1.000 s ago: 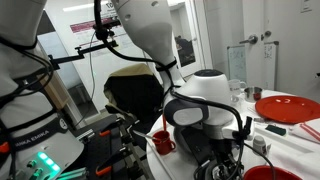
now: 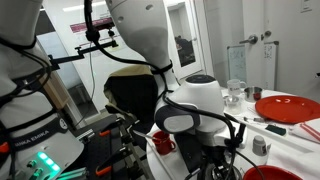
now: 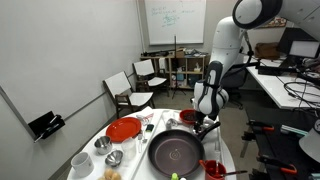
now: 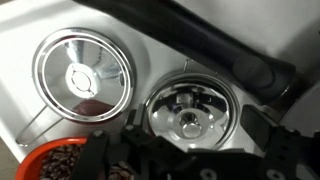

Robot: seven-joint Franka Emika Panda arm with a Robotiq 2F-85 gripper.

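Note:
My gripper stands open in the wrist view, its dark fingers (image 4: 262, 128) spread at the lower edge. A small round shiny metal dish (image 4: 190, 112) lies beneath and between them, apparently not held. To its left is a round metal strainer or lid (image 4: 82, 75) with a wire handle. The black pan handle (image 4: 200, 42) runs diagonally above the dish. A red bowl (image 4: 35, 165) of dark beans fills the lower left corner. In exterior view 1, the white arm (image 2: 195, 105) hides much of the work area.
The black pan (image 3: 175, 152) takes up the near table in exterior view 2. A red mug (image 2: 162, 143) stands left of the arm. A red plate (image 2: 287, 108) and a metal shaker (image 2: 260, 147) are to the right. Several metal vessels and a white mug (image 3: 103, 144) line the table.
The arm has shifted slightly lower and to the left in exterior view 1. The red mug, plate and shaker appear unmoved.

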